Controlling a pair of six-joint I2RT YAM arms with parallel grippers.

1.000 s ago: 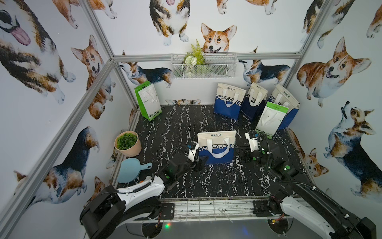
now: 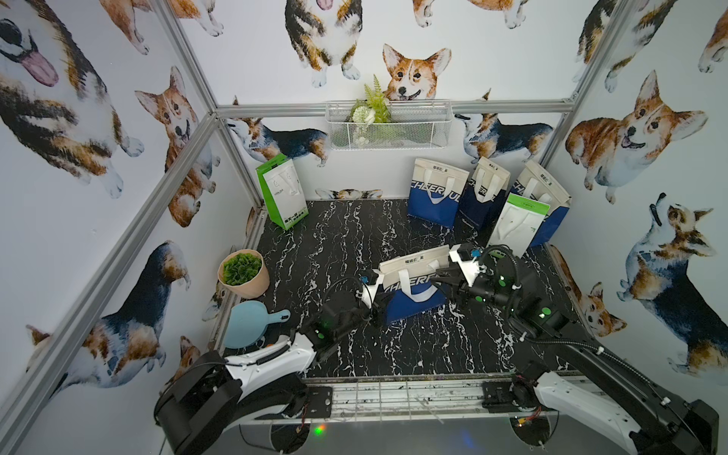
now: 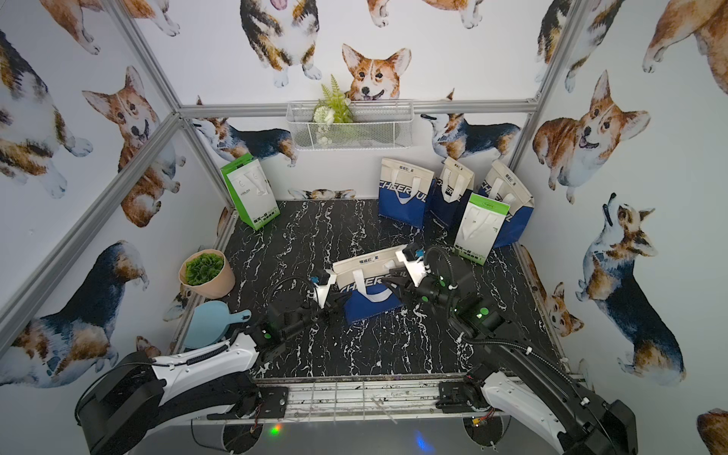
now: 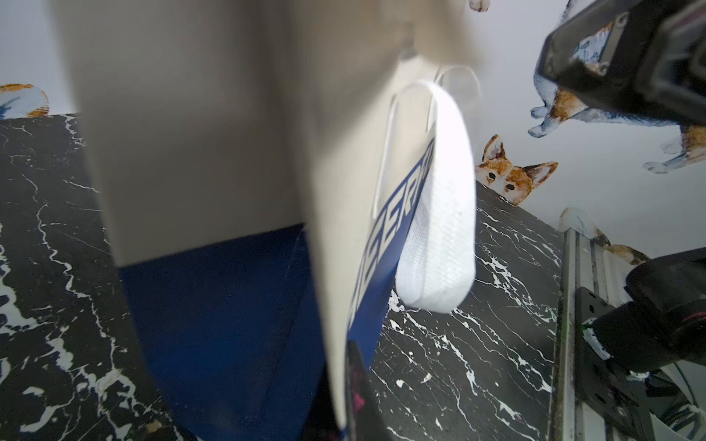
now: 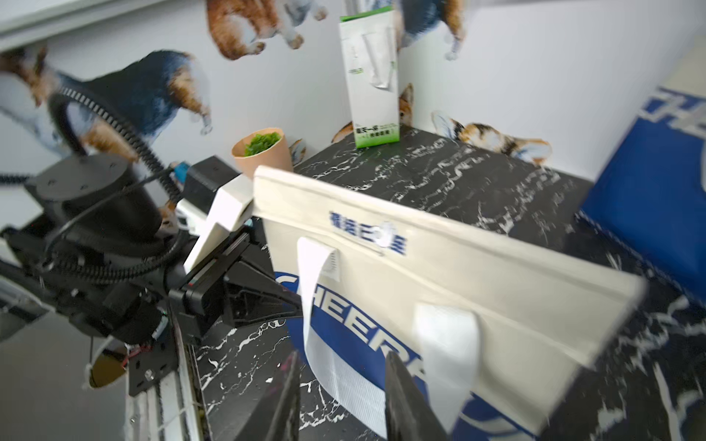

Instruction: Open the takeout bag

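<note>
A cream-and-blue paper bag [image 2: 413, 303] with white strap handles [image 5: 450, 345] stands at table centre, its cream top [image 5: 448, 242] closed, slightly askew. My left gripper [image 2: 376, 305] is shut on the bag's left edge, which runs down between its fingertips in the left wrist view. My right gripper stands open at the bag's right front, its fingertips beside the front handle.
Several bags [image 2: 432, 204] stand at back right, a green-white bag [image 2: 284, 197] at back left. A plant pot [image 2: 244, 284] and blue dustpan [image 2: 242, 330] lie at left. The back middle of the table is clear.
The bag has turned slightly, its left end coming nearer the front. My right arm has moved left toward the bag's front and top. The left arm is almost still.
</note>
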